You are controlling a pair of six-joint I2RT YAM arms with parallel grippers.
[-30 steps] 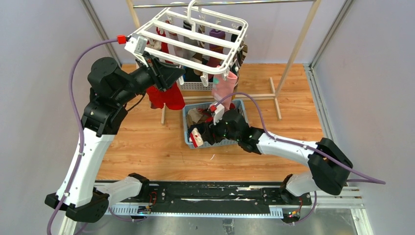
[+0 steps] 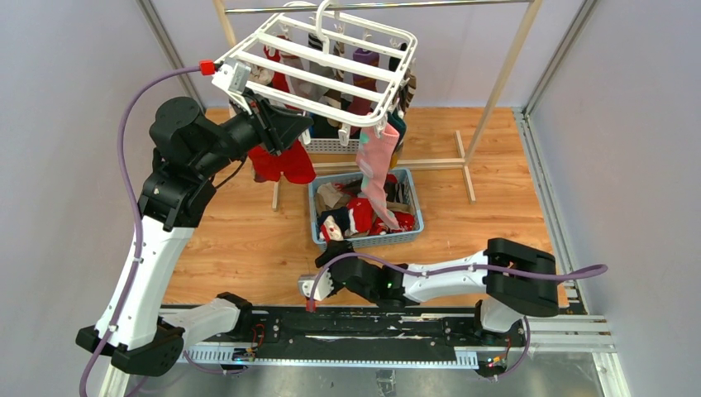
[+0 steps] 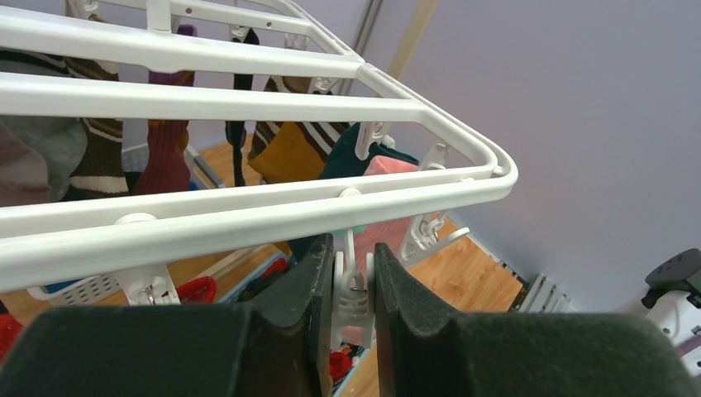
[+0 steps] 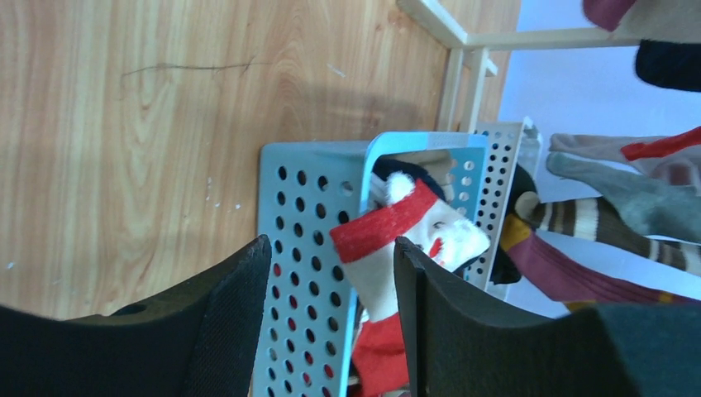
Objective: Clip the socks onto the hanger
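The white hanger (image 2: 322, 66) carries several socks, among them a pink one (image 2: 376, 161) at its front right corner and a red one (image 2: 285, 163) at the left. My left gripper is shut on a white clip (image 3: 354, 302) of the hanger's front bar. No sock can be made out in that clip. The blue basket (image 4: 306, 248) below holds loose socks, including a white and red Santa-patterned one (image 4: 413, 240) lying over its near rim. Just short of this sock, my right gripper stands part open, nothing between its fingers.
A steel rail (image 2: 380, 7) on a wooden stand (image 2: 500, 83) bears the hanger. Behind the blue basket is a white basket (image 2: 331, 146). Bare wooden floor (image 2: 496, 215) lies to the right.
The right arm has pulled back from over the basket toward the front and lower left, uncovering red socks and the pink sock's lower end. My left arm is practically unmoved.
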